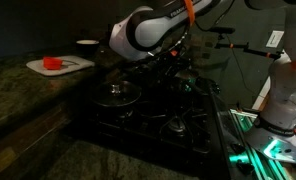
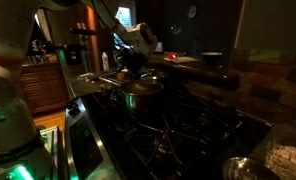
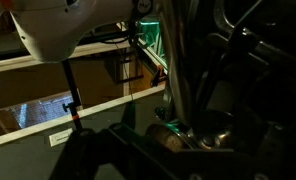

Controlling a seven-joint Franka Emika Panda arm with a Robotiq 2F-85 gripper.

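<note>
My gripper (image 1: 170, 68) is dark and hard to make out, hanging below the white arm (image 1: 148, 28) over the far right of the stove. In exterior view 2 the same gripper (image 2: 136, 72) shows behind the wide pan (image 2: 141, 92). It stands open, and nothing can be seen held between its fingers. In the wrist view, shiny round metal cookware (image 3: 213, 125) lies just beyond the gripper, partly hidden by its dark shape. The shallow pan (image 1: 116, 94) rests on the stove to the gripper's left in exterior view 1.
A white board (image 1: 60, 66) with a red item (image 1: 53, 63) lies on the back counter, near a pot (image 1: 87, 45). A metal bowl (image 2: 246, 169) stands at the near right in exterior view 2. Open burner grates (image 2: 166, 140) fill the stove's middle.
</note>
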